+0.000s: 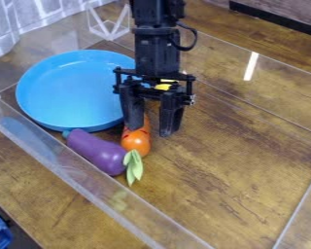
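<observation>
The black gripper (151, 109) hangs in the centre, its fingers low over an orange carrot (136, 142) with a pale green top. Whether it is open or shut on the carrot is hard to tell. A purple eggplant (100, 152) lies beside the carrot to the left. A blue plate (61, 88) sits at the upper left, and a yellow object (163, 86) is partly hidden behind the gripper.
Clear low walls edge the wooden surface (236, 165) at the front left and around. The right half of the surface is bare. A blue object shows at the lower left corner.
</observation>
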